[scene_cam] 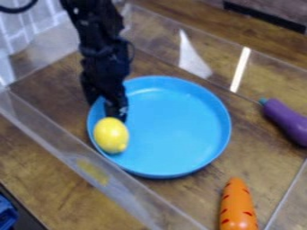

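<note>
My gripper (106, 101) is low over the left rim of the blue plate (174, 130), just behind a yellow lemon-like object (110, 135) that rests on the plate's left side. The gripper is open; its dark fingers are blurred, and the nearer one comes close to the top of the yellow object.
An orange carrot (236, 205) lies at the lower right and a purple eggplant (283, 119) at the right. Clear panels edge the wooden surface. A blue item (6, 216) shows at the bottom left corner.
</note>
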